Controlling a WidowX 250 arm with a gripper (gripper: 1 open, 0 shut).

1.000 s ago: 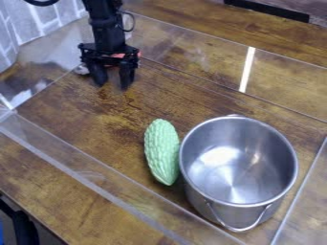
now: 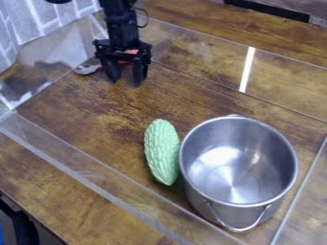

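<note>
My black gripper (image 2: 124,63) hangs at the top left of the camera view, low over the wooden table. Behind it a small red thing (image 2: 130,55) shows partly, and a silver object (image 2: 86,69) lies just to its left; both are partly hidden by the gripper, and whether its fingers hold either is unclear. A pale green bumpy gourd (image 2: 163,149) lies at the front centre, left of a large steel pot (image 2: 240,153) standing upright with its inside empty.
Clear panels border the wooden table (image 2: 90,124) at the left and front. The middle of the table and its back right are open. A dark object (image 2: 15,230) sits at the lower-left edge.
My gripper has shifted slightly, and more of the silver object to its left now shows. The gourd and pot have stayed put.
</note>
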